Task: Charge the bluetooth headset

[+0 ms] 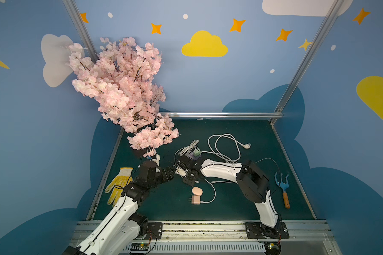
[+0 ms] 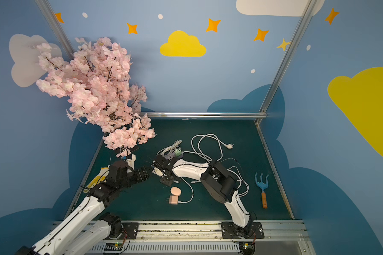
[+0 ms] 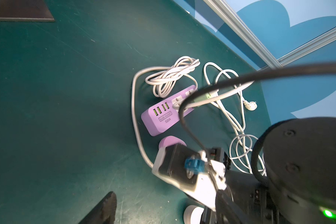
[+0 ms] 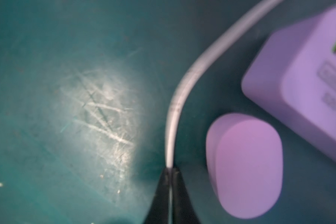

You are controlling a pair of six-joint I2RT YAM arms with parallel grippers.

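A purple power strip (image 3: 156, 119) with USB slots lies mid-table, white cables around it. In the right wrist view, a smaller purple rounded piece (image 4: 246, 168) lies beside it. My right gripper is shut over the white cable (image 4: 190, 80). My left gripper stands part open above the table, just left of the right gripper, its fingers empty. A peach rounded case (image 1: 197, 191) lies near a peach charger (image 1: 195, 199) with a white cable.
Pink blossom branches (image 1: 119, 89) fill the back left. A yellow glove (image 1: 117, 187) lies left, a garden fork (image 1: 285, 191) right. A looped white cable with a plug lies on the back right table.
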